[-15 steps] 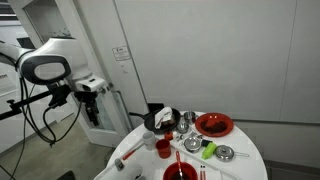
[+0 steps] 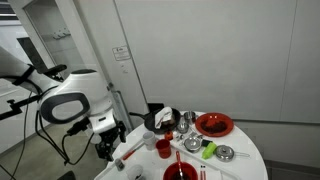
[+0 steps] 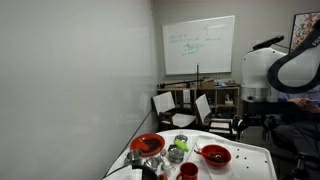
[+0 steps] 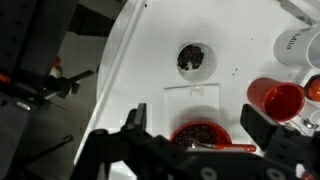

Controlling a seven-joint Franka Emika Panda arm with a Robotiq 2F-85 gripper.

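My gripper is open in the wrist view, nothing between its fingers, high over the white table. Ahead of the fingers stands a small clear cup (image 4: 197,76) with dark bits inside. A red bowl (image 4: 174,131) with dark contents lies partly behind the gripper, and a red spoon (image 4: 236,148) reaches across its side. To the right are a red mug (image 4: 277,98) and a white mug (image 4: 292,44). Exterior view 1 has the gripper (image 2: 109,146) at the table's left edge, with the red bowl (image 2: 180,173) at the near edge of the frame.
A red plate (image 2: 214,124) sits at the back of the table. Metal pots (image 2: 193,143), a green object (image 2: 209,150) and a lidded steel pan (image 2: 226,153) crowd the right half. A black pan (image 2: 172,128) stands farther back. The left side is mostly clear.
The arm has come down and a little to the right, bringing the gripper from well above the table to near its left edge. The tableware has not moved.
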